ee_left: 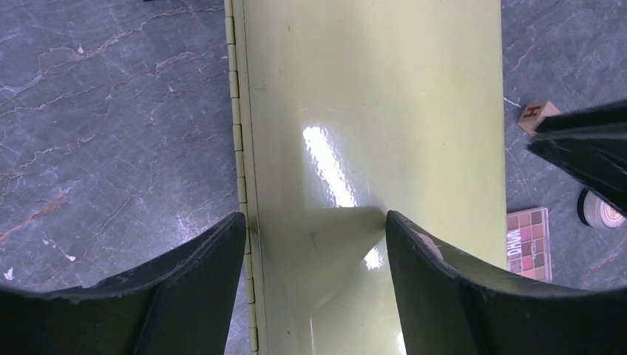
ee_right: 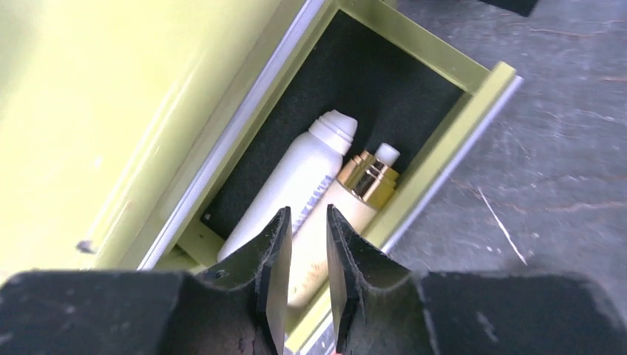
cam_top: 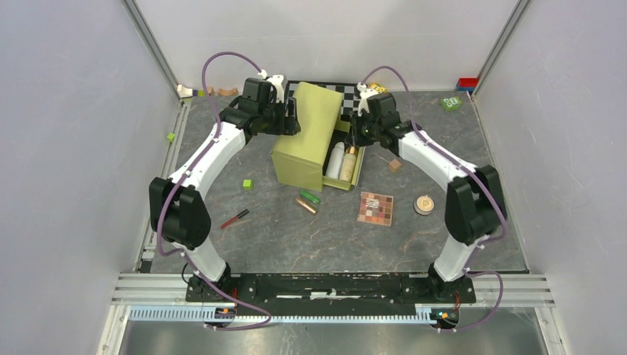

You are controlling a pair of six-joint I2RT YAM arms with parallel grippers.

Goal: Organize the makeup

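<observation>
A pale green makeup box (cam_top: 307, 129) stands at the back centre with its drawer (cam_top: 334, 182) out to the right. In the drawer lie a white spray bottle (ee_right: 285, 185) and a cream bottle with a gold top (ee_right: 336, 218). My left gripper rests on the box's top, its fingers partly closed; whether it grips the lid is unclear. My right gripper is over the drawer with its fingertips close together; nothing clear shows between them.
An eyeshadow palette (cam_top: 375, 209), round compact (cam_top: 424, 205), wooden cube (cam_top: 395, 165), two small cylinders (cam_top: 306, 205) and a pen (cam_top: 234, 218) lie on the table. The front middle is mostly clear.
</observation>
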